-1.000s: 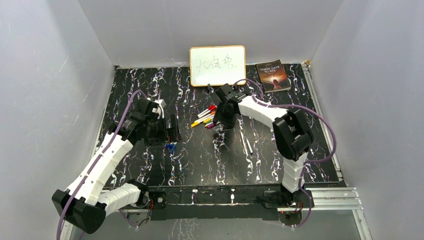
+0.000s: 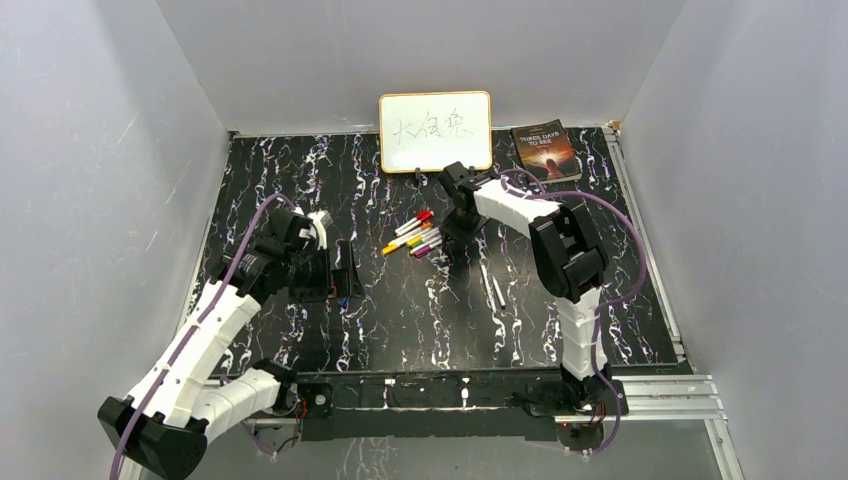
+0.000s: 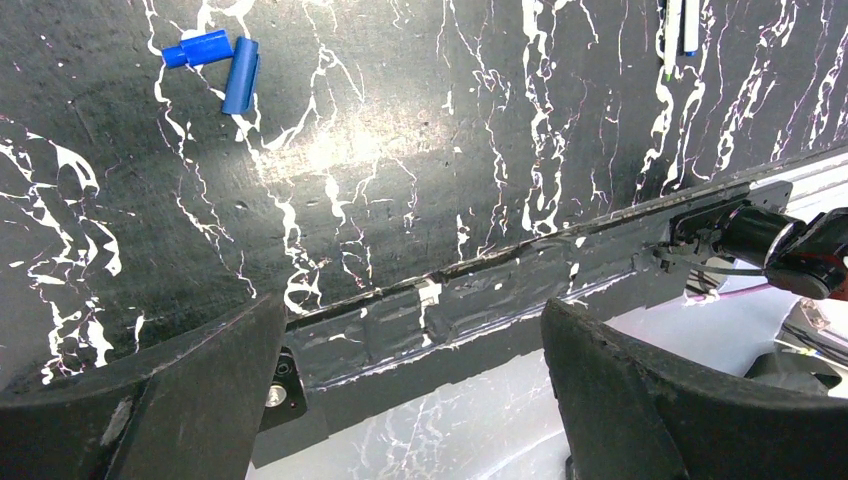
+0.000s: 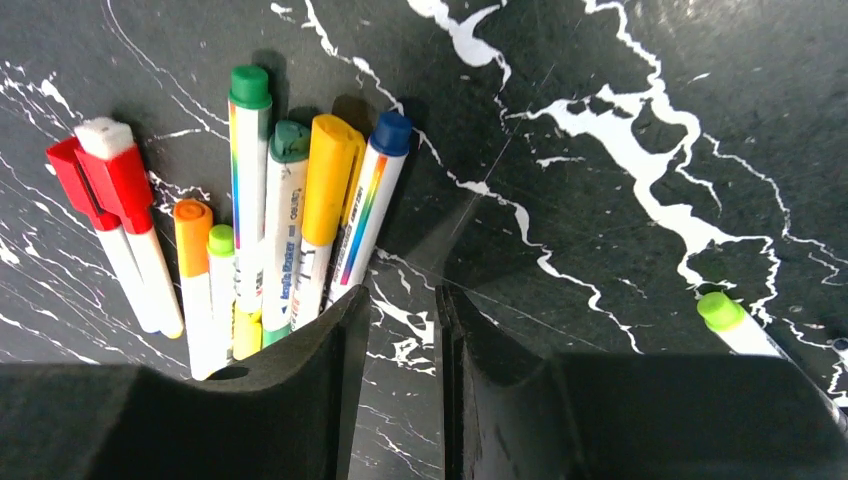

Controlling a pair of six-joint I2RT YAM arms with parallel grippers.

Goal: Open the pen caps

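A group of capped markers [image 2: 410,236] lies mid-table; the right wrist view shows red-capped markers [image 4: 130,190], an orange one [image 4: 195,290], green ones [image 4: 250,190], yellow ones [image 4: 325,190] and a blue-capped one [image 4: 370,205]. My right gripper is over them, beside the blue-capped end of the row, part open with nothing visible between its fingers. My left gripper hangs open at the left, above bare table; two small blue pieces [image 3: 240,75] lie in its wrist view. Two slim pens [image 2: 492,290] lie apart toward the front right.
A whiteboard [image 2: 435,130] with writing stands at the back, with a book [image 2: 546,152] to its right. Grey walls enclose the sides and back. The table front between the arms is mostly clear.
My right gripper has shifted slightly right and back from the markers, its arm changing posture. The left arm has moved slightly.
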